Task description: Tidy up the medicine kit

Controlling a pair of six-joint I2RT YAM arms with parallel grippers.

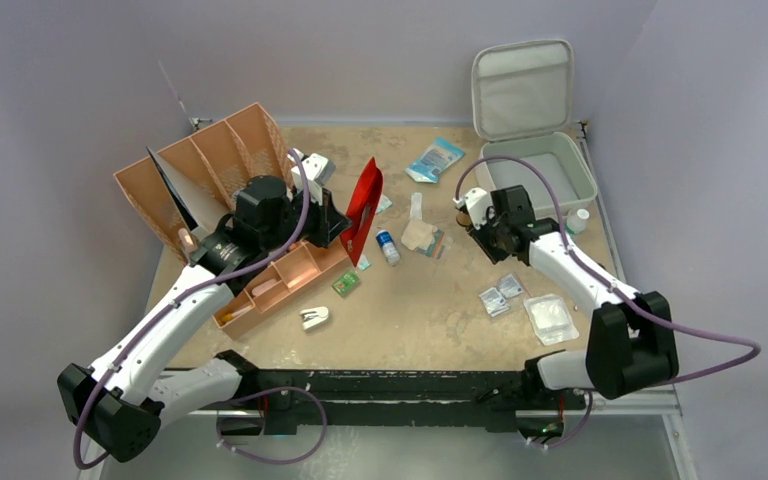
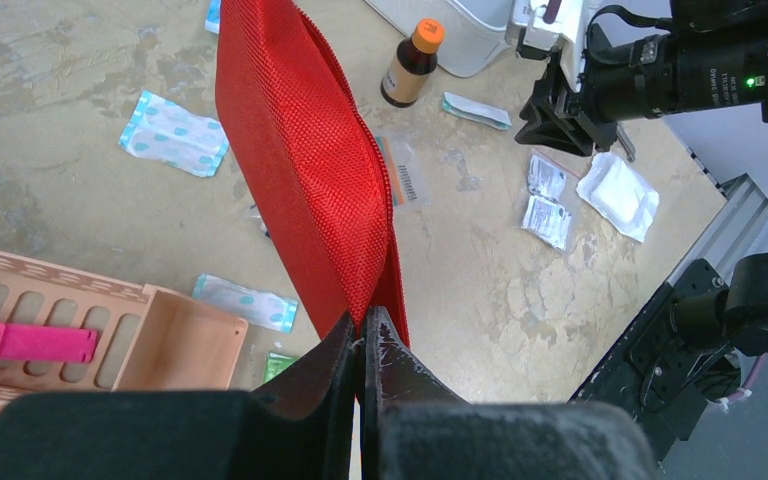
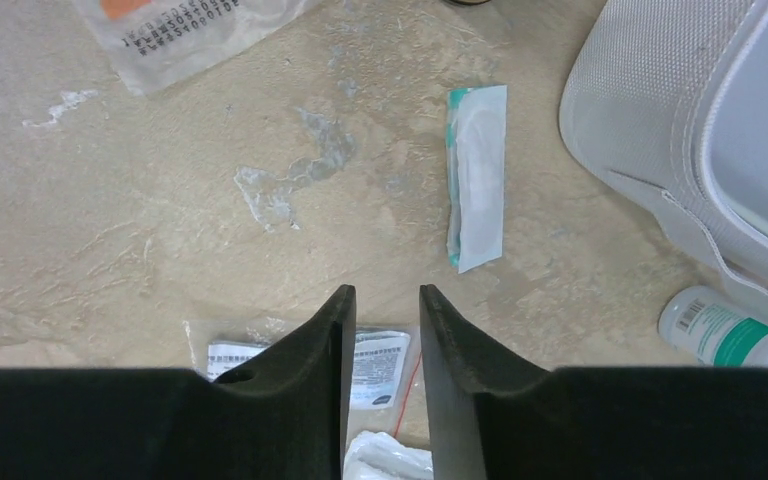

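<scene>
A red zippered pouch [image 2: 300, 150] is pinched at its edge by my shut left gripper; it hangs on edge above the table, beside the peach organizer [image 1: 230, 165]. My right gripper stands part open over the table with nothing between its fingers. Ahead of it lies a thin white and teal packet [image 3: 478, 178], and beneath its fingers a clear bag with sachets [image 3: 378, 370]. The white medicine case [image 1: 560, 165] is open and its visible inside looks empty. Near it stand a brown bottle with an orange cap [image 2: 410, 65] and a white bottle [image 3: 725, 335].
Between the arms lie a blue and white tube [image 1: 387, 247], a beige packet [image 1: 420, 236] and a blue pouch [image 1: 434, 160]. A green packet [image 1: 346, 283] and a white stapler-like item [image 1: 314, 318] are near the organizer. The front middle of the table is clear.
</scene>
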